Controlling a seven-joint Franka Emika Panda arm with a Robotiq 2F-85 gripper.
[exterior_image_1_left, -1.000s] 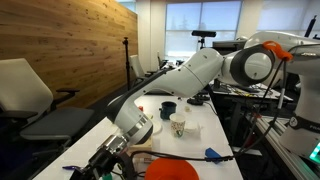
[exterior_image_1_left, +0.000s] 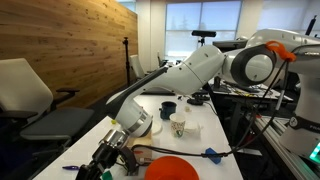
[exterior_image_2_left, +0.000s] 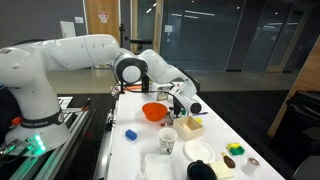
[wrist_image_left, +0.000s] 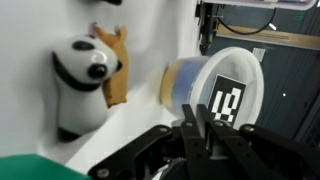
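At the lower left of exterior view 1 my gripper (exterior_image_1_left: 110, 158) is low over the table, beside the orange bowl (exterior_image_1_left: 172, 168). In the wrist view its dark fingers (wrist_image_left: 245, 143) fill the bottom edge, and what is between them is hard to make out. Just beyond them is a round, white-rimmed piece (wrist_image_left: 225, 85) with a blue side and a black-and-white square pattern inside. A small panda figure (wrist_image_left: 82, 85) and an orange-brown toy (wrist_image_left: 117, 65) show at the left. Something teal (wrist_image_left: 40, 168) enters at the lower left corner.
Exterior view 2 shows a wooden box (exterior_image_2_left: 188, 126), a white mug (exterior_image_2_left: 166, 142), a plate (exterior_image_2_left: 200, 151) and a blue item (exterior_image_2_left: 131, 135) on the white table. Bare tabletop lies left of the mug. A chair (exterior_image_1_left: 25, 90) stands behind the table.
In exterior view 1 the arm's wrist and gripper have shifted slightly. The bowl and the mug appear unmoved.
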